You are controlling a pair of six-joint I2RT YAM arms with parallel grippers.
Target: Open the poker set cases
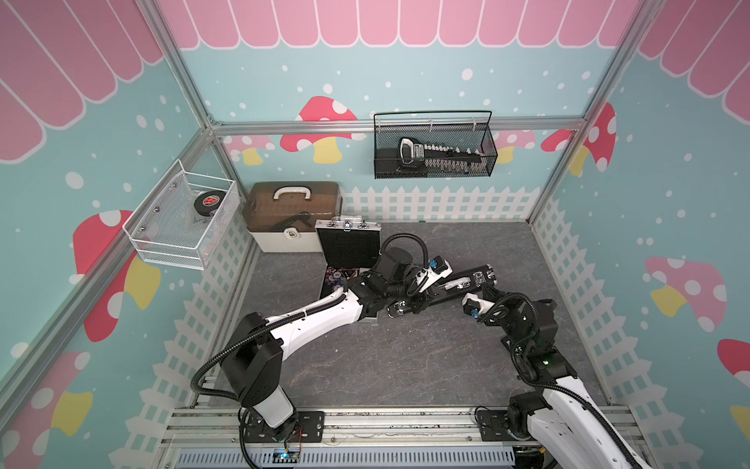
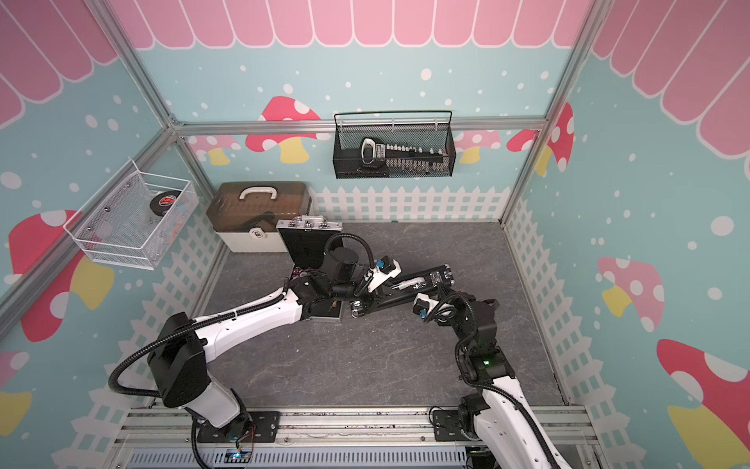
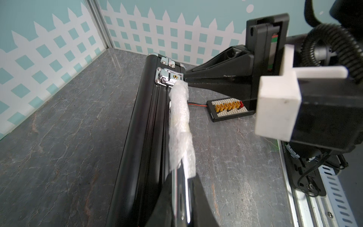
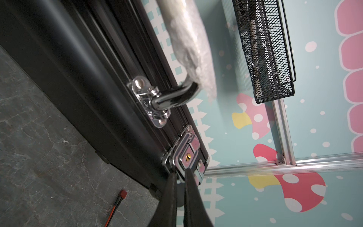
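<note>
An open silver-edged case (image 1: pixel 347 246) with chips stands at the back left. A black case (image 3: pixel 140 143) lies beside it, seen with chrome latches (image 4: pixel 187 158) and a wrapped handle (image 3: pixel 179 121). My left gripper is shut at the near end of that handle; whether anything is between its fingers is hard to see. My right gripper is shut at the latch near the case's right end, with nothing clearly visible between its fingertips.
A storage box (image 1: pixel 293 226) stands at the back left; wire baskets (image 1: pixel 433 156) hang on the walls. A small connector board (image 3: pixel 230 107) lies beside the black case. The front floor is clear apart from the arms.
</note>
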